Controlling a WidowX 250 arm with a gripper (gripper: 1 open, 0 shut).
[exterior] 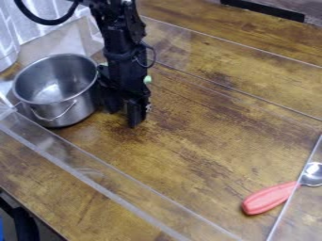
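Note:
My black arm comes down from the top to the gripper (126, 111), which is low over the wooden table (201, 141), just right of a large steel pot (51, 87). The fingertips are dark and blurred against their shadow, so I cannot tell whether they are open or shut. A small pale green thing (147, 80) shows behind the arm, mostly hidden.
A spoon with a red handle (269, 198) lies at the front right. Clear strips run along the table's left, front and right. The middle and back right of the table are bare.

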